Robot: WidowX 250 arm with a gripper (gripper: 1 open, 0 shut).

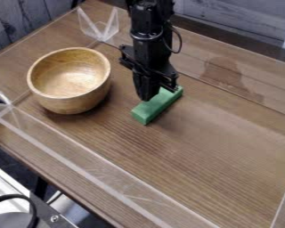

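A green block [153,110] lies flat on the wooden table, right of a large wooden bowl [64,80]. My black gripper [145,92] reaches down from the top of the view to just beside and over the block's far part. It looks shut, with nothing seen between its fingers, though the tips are small and dark.
The bowl takes up the left middle of the table. The right and front of the table are clear. A dark cable shows past the table's lower left edge.
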